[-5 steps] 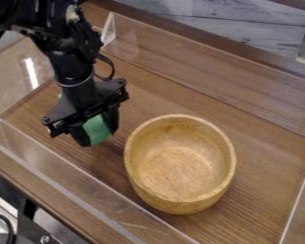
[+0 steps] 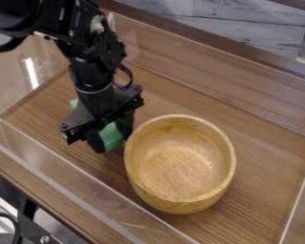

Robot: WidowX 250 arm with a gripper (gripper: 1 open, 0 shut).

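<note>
My black gripper [image 2: 102, 125] reaches down from the upper left, shut on a green object [image 2: 111, 137] low over the wooden surface, just left of a tan wooden bowl [image 2: 179, 195]. The object's shape is mostly hidden by the fingers. A second bit of green [image 2: 73, 104] shows behind the gripper at the left.
The bowl takes up the lower middle right. The wooden surface [image 2: 244, 86] is clear behind and right of it, up to a pale wall [image 2: 244, 19] at the back. A raised edge runs along the lower left.
The gripper and the green object have shifted a little over the last second, ending slightly right, closer to the bowl's rim. The bowl has not moved.
</note>
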